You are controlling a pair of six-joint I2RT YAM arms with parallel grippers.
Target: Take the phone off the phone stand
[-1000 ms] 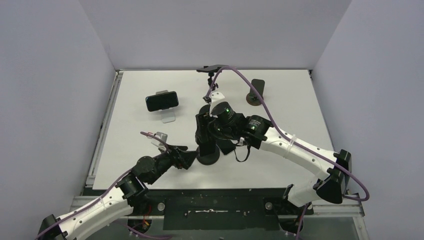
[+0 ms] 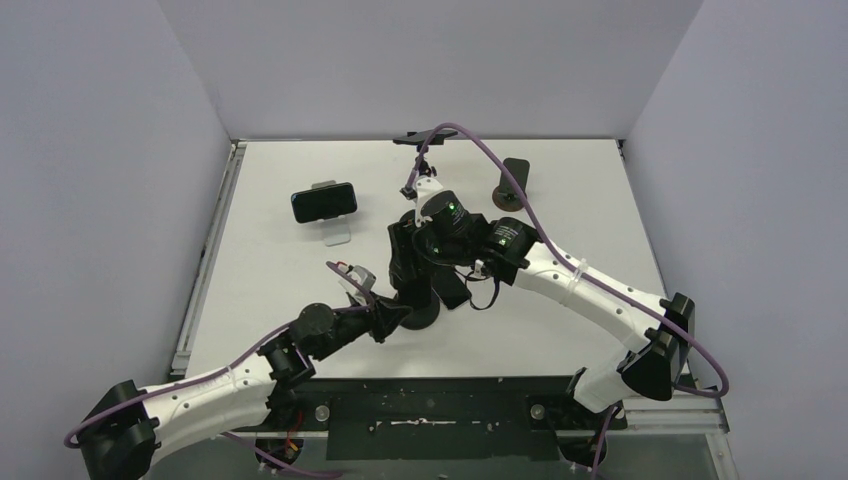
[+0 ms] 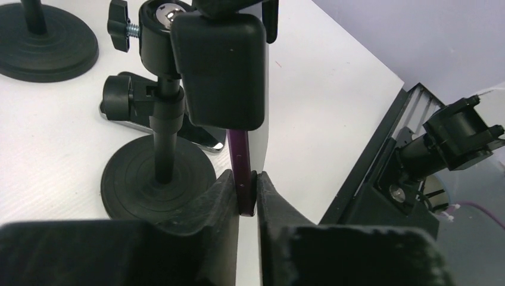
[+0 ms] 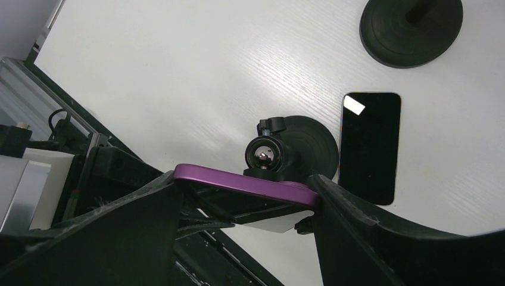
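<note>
The purple-edged phone (image 4: 247, 182) is upright at the phone stand, whose round black base (image 2: 424, 320) rests on the table. My right gripper is shut on the phone, with its purple edge spanning between the two fingers. In the left wrist view, the phone's purple side (image 3: 240, 156) shows below a black block (image 3: 220, 71). The left gripper has its fingertips close on either side of the phone's lower end; whether they press on it is unclear. The stand's post (image 3: 165, 149) and ball joint are just beside. Much of the phone is hidden.
Another phone (image 4: 370, 149) lies flat beside the stand's base. Farther back are a phone (image 2: 324, 203) on a white stand, a second black stand (image 2: 425, 137) and a dark phone (image 2: 514, 175) on a round base. The table's left side is clear but for the phone on the white stand.
My left gripper has moved right to the phone's lower end, its fingers now closer together. The right gripper has shifted slightly and stays at the phone.
</note>
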